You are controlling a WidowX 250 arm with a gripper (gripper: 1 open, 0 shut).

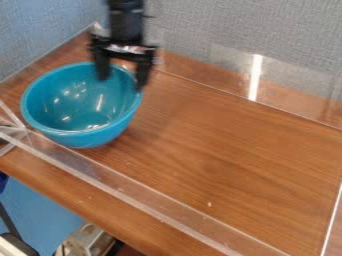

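Note:
A turquoise bowl (83, 105) stands on the left side of the wooden table. My black gripper (122, 66) is at the top left, over the back of the bowl; it is motion-blurred, with its fingers spread apart and the bowl's back right rim between them.
Clear plastic walls edge the table at the front left, back and right. Grey textured panels rise behind. The middle and right of the table are empty. Below the front left edge are a blue surface and some metal hardware.

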